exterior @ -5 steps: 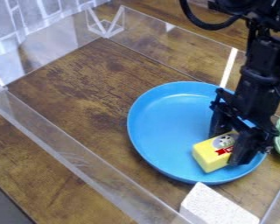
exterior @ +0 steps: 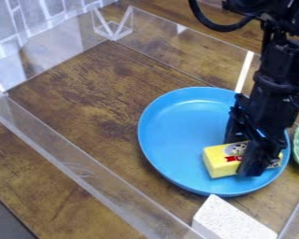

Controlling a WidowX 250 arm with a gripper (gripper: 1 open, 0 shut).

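Observation:
A blue plate (exterior: 177,131) lies on the wooden surface at the right of the camera view. In its right part is a small yellow block (exterior: 220,161) with a printed label. The black gripper (exterior: 249,157) reaches down from the upper right and is shut on this block, partly covering it.
A green object (exterior: 298,149) sits at the right edge, partly hidden by the arm. A white block (exterior: 231,219) lies in front of the plate. Clear panels border the surface. The wooden area (exterior: 83,103) left of the plate is bare.
The gripper and yellow block have shifted slightly, the block appearing turned, with its far end now showing past the fingers. The plate stays about where it was.

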